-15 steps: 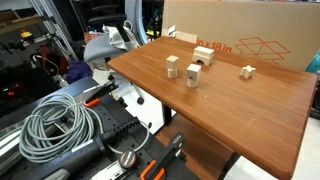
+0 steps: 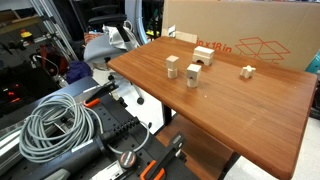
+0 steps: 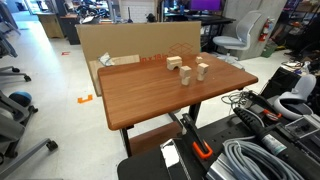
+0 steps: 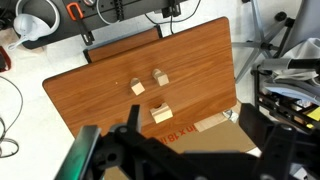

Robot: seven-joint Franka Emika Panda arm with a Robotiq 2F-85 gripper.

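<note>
Two upright light wooden blocks stand apart on the brown table (image 2: 240,110): one block (image 2: 172,66) and, nearer the front edge, another block (image 2: 193,76). Behind them lies a wider pale block (image 2: 204,54). A small knobbly pale piece (image 2: 247,72) sits by itself farther right. From above, the wrist view shows the two upright blocks (image 4: 137,87) and the wider block (image 4: 161,113). My gripper is open high over the table, its dark fingers (image 4: 133,122) far apart with nothing held between them. The small piece cannot be made out in the wrist view.
A cardboard panel (image 3: 130,40) stands along the table's back edge. Coiled grey cable (image 2: 55,128) and black equipment lie off the table's near side. An office chair (image 3: 236,38) stands beyond. The table's right part in exterior view 1 is bare.
</note>
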